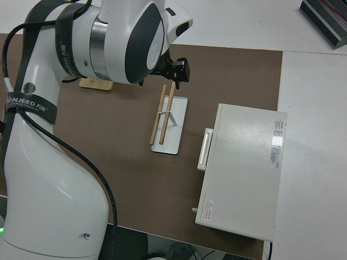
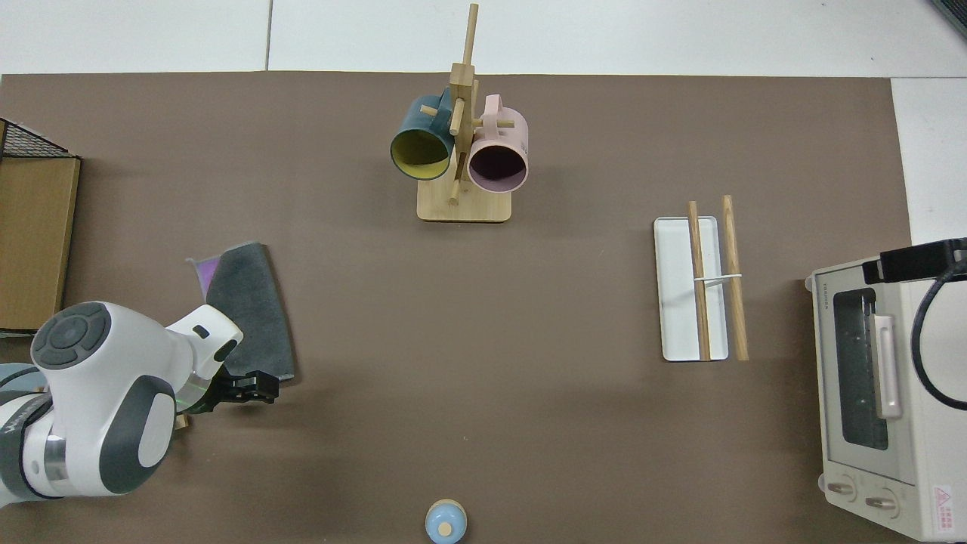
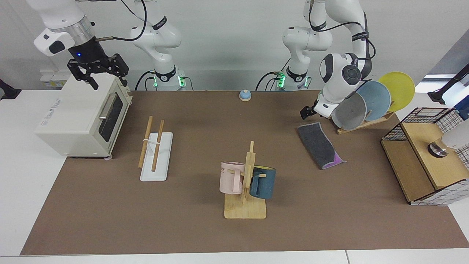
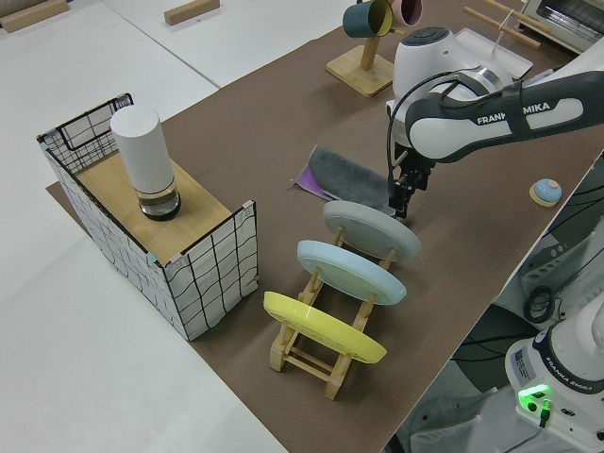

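One arm's gripper is low at left in the top view, beside a folded grey-purple cloth and near a rack of three plates; whether it is open or shut is unclear. The other gripper hangs above the white oven; its fingers are unclear too. A wooden tree holds a teal mug and a pink mug. A white tray with two wooden sticks lies near the oven.
A wire-sided wooden shelf with a white cylinder stands beside the plates. A small blue dome sits at the table edge. The mat's centre is clear.
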